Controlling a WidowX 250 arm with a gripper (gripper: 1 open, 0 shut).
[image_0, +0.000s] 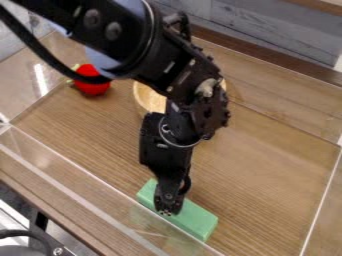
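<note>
My black gripper reaches down to a light green rectangular block at the bottom centre of the wooden table. Its fingertips are at the block's left part; I cannot tell whether they grip it or how far apart they stand.
A yellow bowl is partly hidden behind the arm. A red round object lies at the upper left. The table is clear on the right. A transparent edge runs across the lower left.
</note>
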